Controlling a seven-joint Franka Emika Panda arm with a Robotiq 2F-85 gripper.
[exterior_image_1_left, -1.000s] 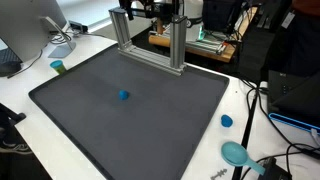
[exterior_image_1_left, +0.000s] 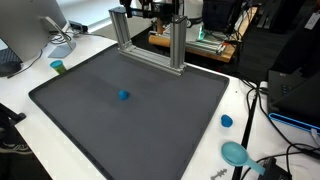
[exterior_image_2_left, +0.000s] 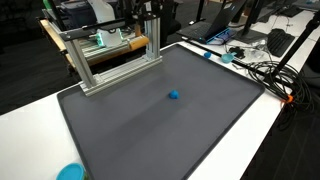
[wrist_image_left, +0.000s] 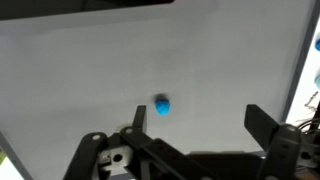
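Observation:
A small blue object (exterior_image_1_left: 124, 95) rests alone on the dark grey mat (exterior_image_1_left: 110, 130); the second exterior view shows the same blue piece (exterior_image_2_left: 174, 95) near the mat's middle. From above, in the wrist view, the blue object (wrist_image_left: 162, 107) lies just beyond the gap of my gripper. The black fingers (wrist_image_left: 262, 125) stand wide apart, with nothing between them. Only the gripper's lower edge shows in that view; how high it hangs cannot be read exactly. In the exterior views the fingertips are not clearly visible.
A metal frame (exterior_image_1_left: 152, 57) stands along one edge of the mat. Off the mat are a blue lid (exterior_image_1_left: 226, 121), a turquoise round dish (exterior_image_1_left: 236, 154) and a green cup (exterior_image_1_left: 58, 67) with a blue top. Cables (exterior_image_2_left: 270, 72) lie beyond the far side. Most of the mat is clear.
Near the top of the first exterior view, the dark arm part above the metal frame has shifted slightly. The objects on and around the mat have stayed put.

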